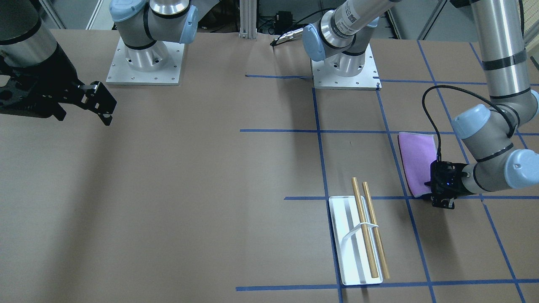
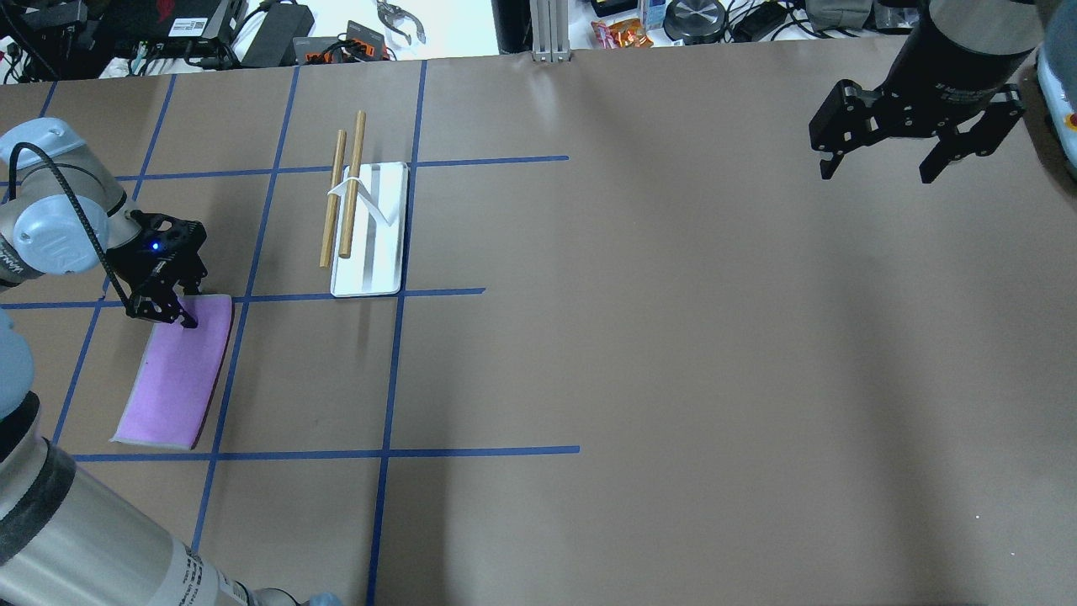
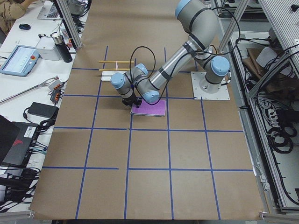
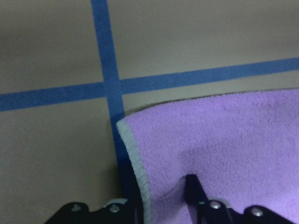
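Observation:
A purple cloth (image 1: pixel 414 160) lies flat on the taped table, also seen in the top view (image 2: pixel 178 374) and left view (image 3: pixel 149 109). My gripper (image 2: pixel 185 310) is low at one end of the cloth. In the wrist view its fingertips (image 4: pixel 191 186) sit at a corner of the cloth (image 4: pixel 233 140), by its pale edge; whether the fingers are shut on it cannot be told.
A white tray (image 1: pixel 343 252) with wooden sticks (image 1: pixel 366 242) across it lies beside the cloth. Another black gripper (image 2: pixel 909 126) is over the far side of the table. The middle of the table is clear.

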